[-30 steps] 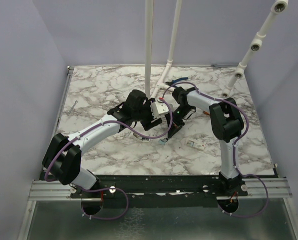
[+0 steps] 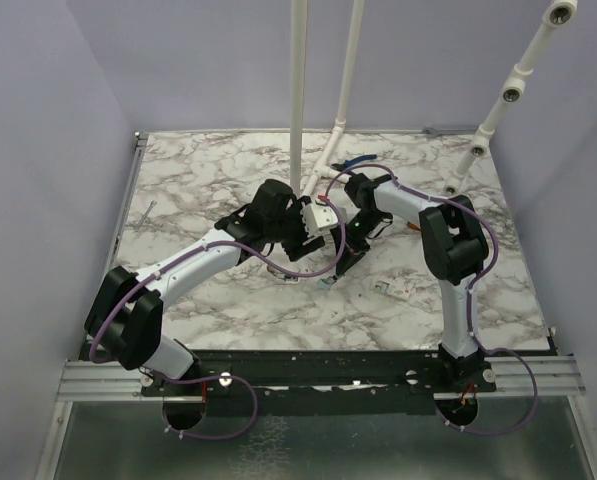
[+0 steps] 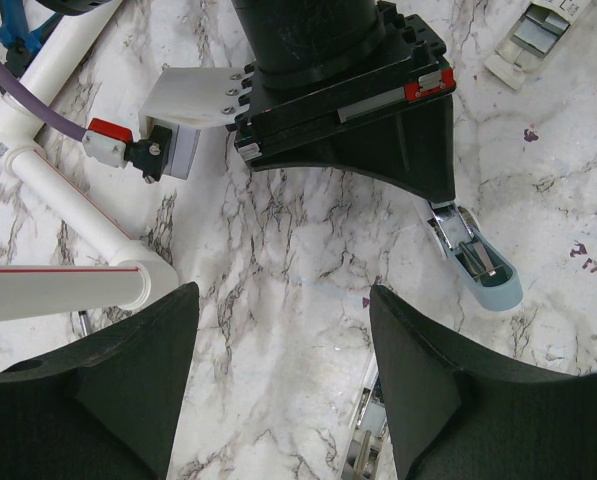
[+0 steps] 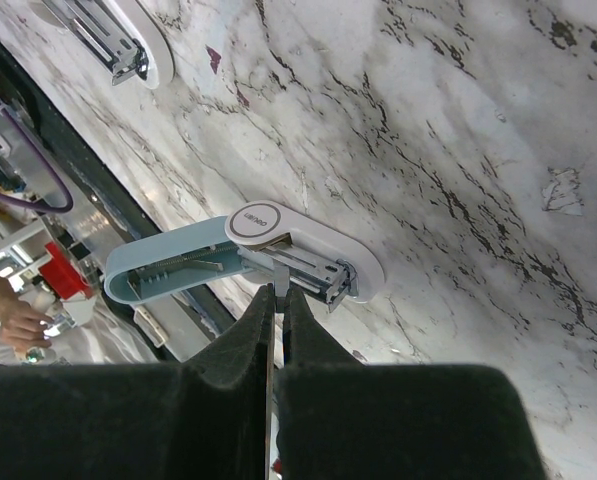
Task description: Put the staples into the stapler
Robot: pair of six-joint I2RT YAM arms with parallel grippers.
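Observation:
An opened blue-grey stapler [image 4: 168, 265] lies on the marble table, its cover swung back and its metal rail [image 4: 313, 272] exposed. My right gripper is shut, its tips right at the rail. A small grey sliver shows at those tips; whether it is held or belongs to the stapler cannot be told. In the left wrist view the same stapler [image 3: 493, 285] sits under the right fingertips. My left gripper stands open to one side, nothing between its fingers. No separate staple strip is clearly visible.
A second stapler [image 3: 363, 435] lies below the left gripper, partly hidden by a finger. An open pale box of staples rests to the right. Blue-handled pliers [image 2: 356, 161] lie at the back by white pipes [image 2: 323, 160]. Marble at the front left is free.

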